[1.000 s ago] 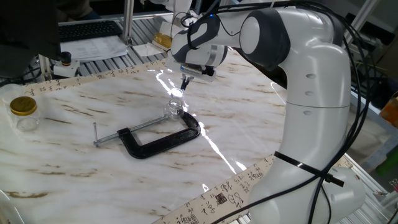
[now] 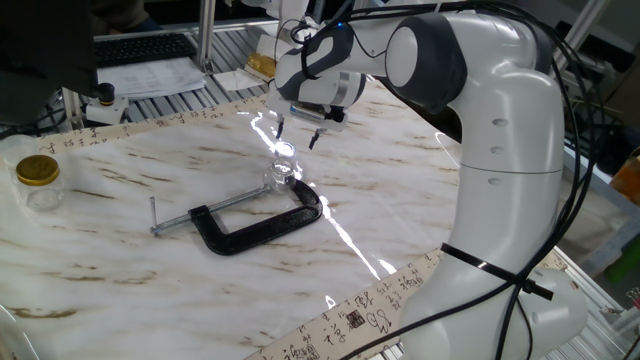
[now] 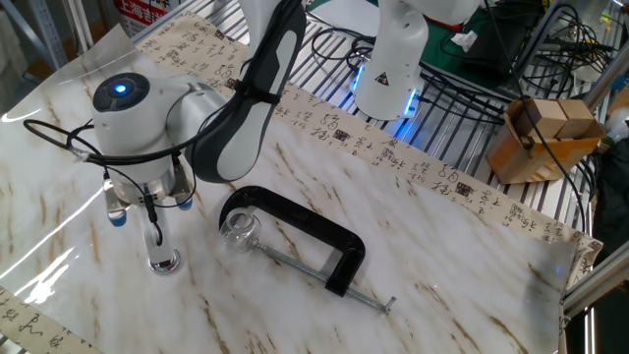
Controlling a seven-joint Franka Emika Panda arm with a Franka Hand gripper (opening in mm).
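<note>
My gripper [image 2: 298,134] hangs above the table at the far side of a black C-clamp [image 2: 262,231]. Its two dark fingers stand apart, and nothing shows between them. The clamp lies flat, its screw reaching toward a clear glass jar [image 2: 281,177] at its frame end. In exterior view 2 the jar [image 3: 239,232] sits against the clamp's frame [image 3: 307,222]. Below the open gripper [image 3: 150,210] a small shiny, clear piece [image 3: 165,262] rests on the table; what it is, I cannot tell.
A gold-lidded jar [image 2: 41,184] stands at the left of exterior view 1. Beyond the table edge are a keyboard [image 2: 145,48] and papers. Exterior view 2 shows a cardboard box [image 3: 543,138] off the table. Marbled tabletop around the clamp is largely clear.
The gripper's fingers, close together a second ago, have spread widely apart. The arm, the clamp and the jars have not visibly moved.
</note>
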